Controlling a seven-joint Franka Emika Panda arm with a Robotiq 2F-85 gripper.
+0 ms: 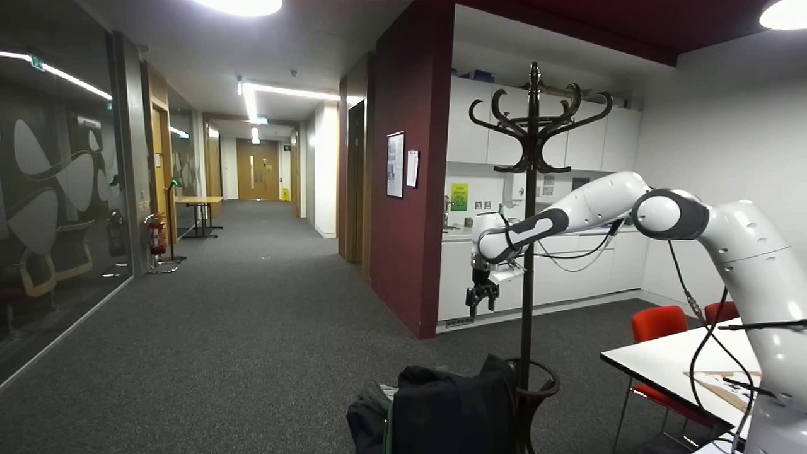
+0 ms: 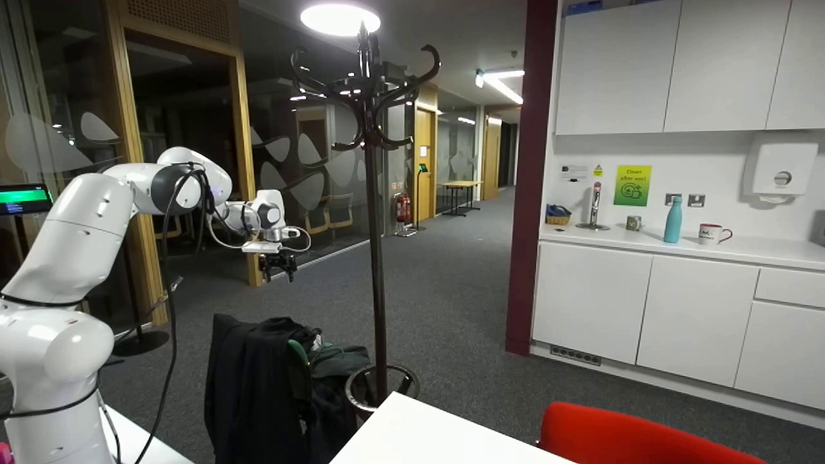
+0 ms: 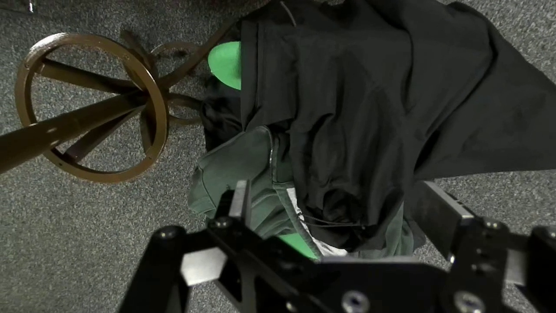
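My gripper points straight down and stands open, its two fingers wide apart with nothing held between them. Below it in the wrist view lies a black jacket [image 3: 354, 94], draped over a chair whose green edge [image 3: 225, 65] peeks out. A dark green garment [image 3: 237, 161] lies beside the black one, partly under it. From the side, the gripper [image 2: 278, 267] hangs in the air well above the jacket [image 2: 255, 386], touching nothing. A dark brown coat stand [image 2: 374, 232] rises close by, its hooks bare.
The coat stand's ring base [image 3: 107, 177] sits left of the clothes in the wrist view. A white table [image 2: 433, 433] and a red chair [image 2: 619, 433] are near. The kitchen counter carries a teal bottle [image 2: 673, 220] and a mug [image 2: 711, 233]. Carpet lies open toward the corridor.
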